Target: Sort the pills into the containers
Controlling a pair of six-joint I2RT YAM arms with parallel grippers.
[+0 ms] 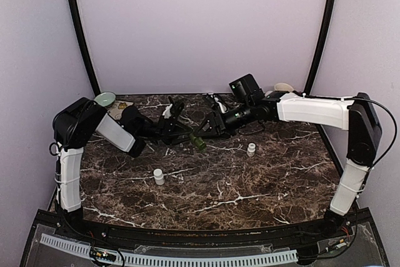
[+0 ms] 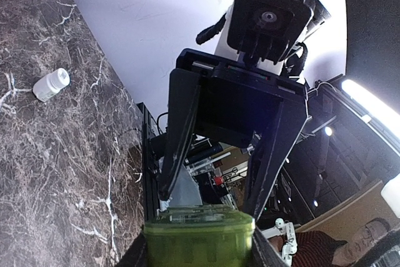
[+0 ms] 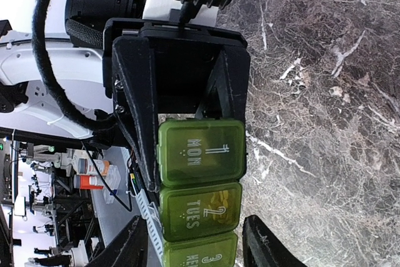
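Observation:
A green pill organizer (image 1: pixel 198 142) hangs tilted above the table's middle. In the right wrist view its closed lids (image 3: pixel 201 152) read MON, TUES and a part-cut third; something yellowish shows through the TUES lid. My left gripper is shut on the organizer, one finger along each side. The right gripper stands open, its fingers (image 3: pixel 134 242) on both sides of the organizer's lower part with gaps visible. A white bottle (image 1: pixel 159 176) stands at front left, another white bottle (image 1: pixel 251 149) to the right.
Toward the back left are a pale green bowl (image 1: pixel 105 99) and a patterned card or tray (image 1: pixel 120 110), partly behind the left arm. A pale bowl (image 1: pixel 284 87) sits at the back right. The marbled table's front middle (image 1: pixel 212 198) is bare.

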